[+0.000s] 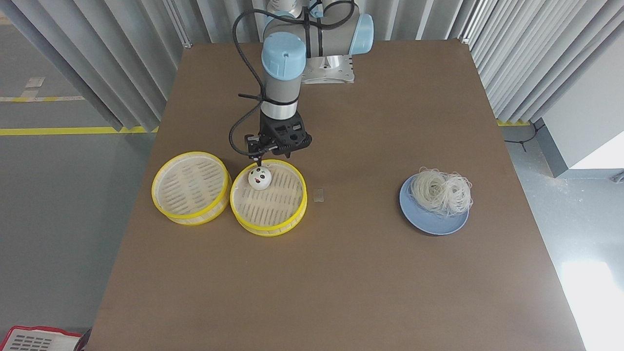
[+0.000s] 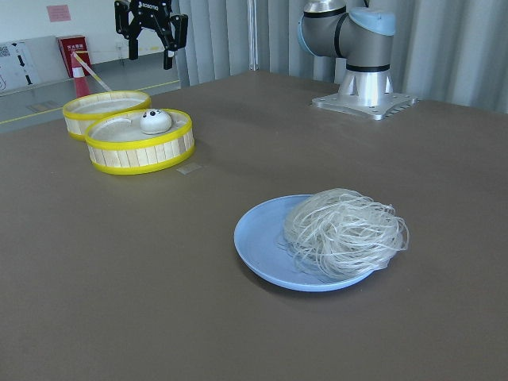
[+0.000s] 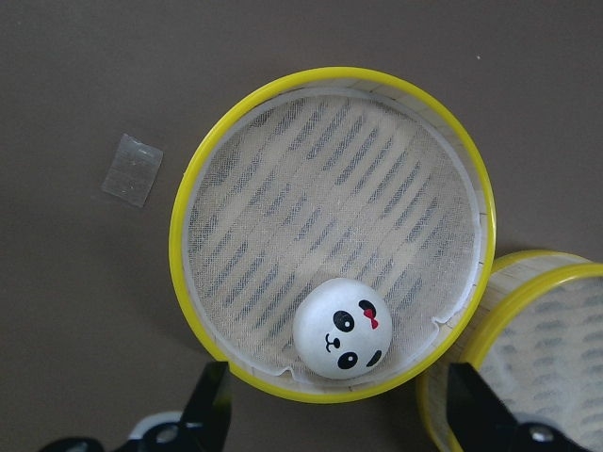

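Observation:
A white panda-faced bun (image 1: pixel 260 178) rests in the right yellow-rimmed steamer (image 1: pixel 269 207), near the rim; in the wrist view the bun (image 3: pixel 342 330) sits in the lower part of the steamer (image 3: pixel 330 207). My gripper (image 2: pixel 151 55) hangs above the steamers, open, with nothing between its fingers. In the wrist view its fingers are spread at the bottom edge, apart from the bun.
A second steamer (image 1: pixel 190 187) stands at the left, beside the first. A blue plate (image 1: pixel 427 222) with white noodle strands (image 1: pixel 441 190) lies at the right. A small clear square (image 1: pixel 319 195) lies between them. The front of the table is clear.

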